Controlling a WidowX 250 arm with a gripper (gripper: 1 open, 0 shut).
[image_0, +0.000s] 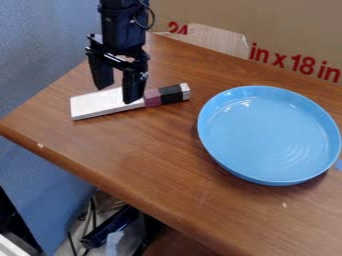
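Observation:
My black gripper (116, 82) is at the upper left, open, its two fingers pointing down above a white flat object with a dark, pinkish-banded handle (166, 96), which lies on the wooden table (160, 170). Whether the fingers touch that object I cannot tell. A light blue plate (267, 134) rests on the right side of the table.
Cardboard with red printing (294, 60) stands behind the table. The front and middle of the tabletop are clear. At the lower left, past the table edge, dark items and cables lie below.

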